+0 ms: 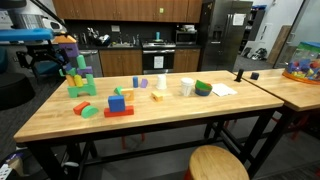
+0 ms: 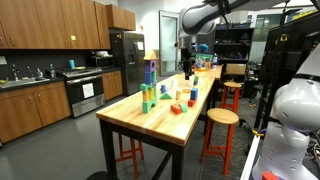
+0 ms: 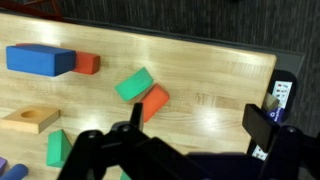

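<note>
In the wrist view, my gripper stands open above the wooden table, nothing between its fingers. Below and between them lies bare wood, with a red block (image 3: 154, 103) near the left finger and a green block (image 3: 134, 85) just beyond it. Exterior view 1 has the gripper (image 1: 44, 66) at the left, raised beside a tower of coloured blocks (image 1: 79, 78) whose upper part looks purple. Its fingertips are too small to make out there. A blue block (image 1: 117, 104) rests on a long red block (image 1: 118, 112).
A yellow block with a hole (image 3: 30, 118) and a green triangular block (image 3: 58, 149) lie at the wrist view's left. Farther along the table are white cups (image 1: 186, 87), a green bowl (image 1: 203, 88) and paper (image 1: 223, 89). A stool (image 1: 217, 164) stands in front.
</note>
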